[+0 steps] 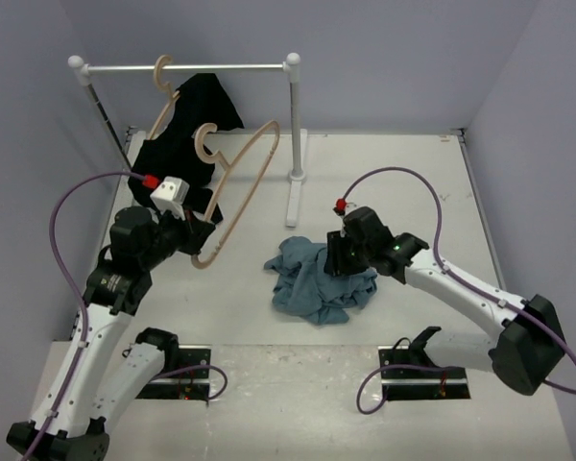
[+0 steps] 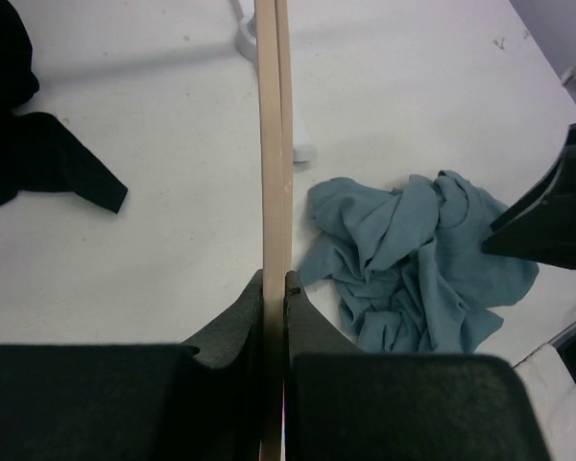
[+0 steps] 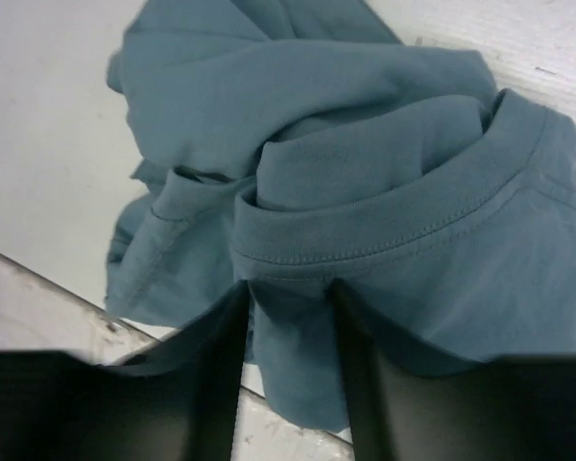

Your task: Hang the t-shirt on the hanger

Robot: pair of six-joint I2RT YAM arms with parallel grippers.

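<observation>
The blue-grey t-shirt (image 1: pixel 312 288) lies crumpled on the table at the middle. Its hemmed neckline (image 3: pixel 384 235) shows in the right wrist view. Over the shirt's right part is my right gripper (image 1: pixel 336 257), pointing down. A gap separates its blurred fingertips, with shirt cloth visible behind them; whether they touch it cannot be told. A light wooden hanger (image 1: pixel 245 187) is held off the rail, its hook upward, with my left gripper (image 1: pixel 200 230) shut on its near shoulder. In the left wrist view the hanger (image 2: pixel 274 173) runs straight up between the fingers.
The white rack (image 1: pixel 296 115) stands at the back left, its foot reaching forward. Another hanger (image 1: pixel 163 96) and a black garment (image 1: pixel 178 139) are there behind my left arm. The table's right back is clear.
</observation>
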